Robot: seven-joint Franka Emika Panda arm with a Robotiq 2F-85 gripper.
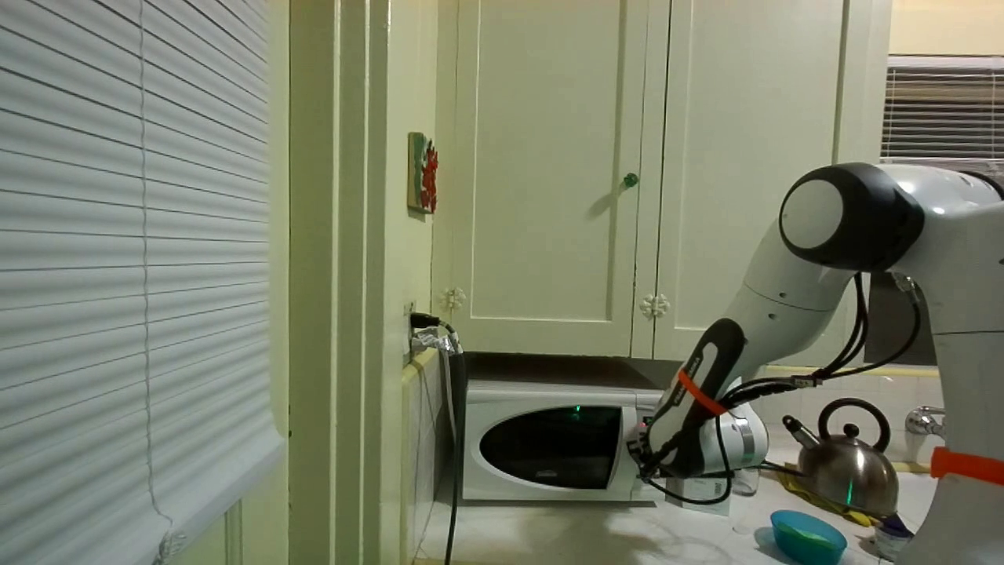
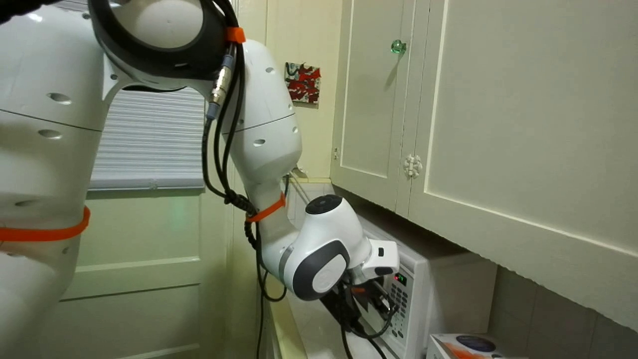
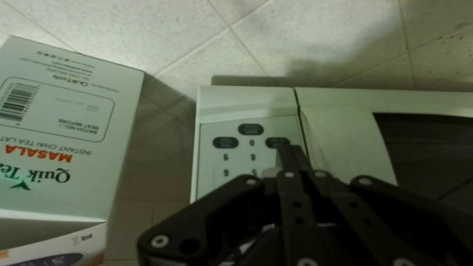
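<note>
A white microwave (image 1: 555,395) with a dark oval window stands on the counter under the cabinets, its door closed. In the wrist view its keypad (image 3: 213,186) appears upside down, with number keys and dark oval buttons. My gripper is shut, with nothing showing between its fingers. The tips lie over the keypad's edge by the door, beside the right-hand oval button (image 3: 276,142); whether they touch the panel I cannot tell. Several keys are hidden behind the gripper. A lit display (image 2: 400,278) shows on the microwave in the second exterior view.
A Quik Tea box (image 3: 53,115) stands beside the microwave, close to the gripper. A teal bowl (image 1: 807,537) and a steel kettle (image 1: 849,471) are at the right. Overhead, the cabinet (image 1: 555,169) limits room; the counter before the microwave is clear.
</note>
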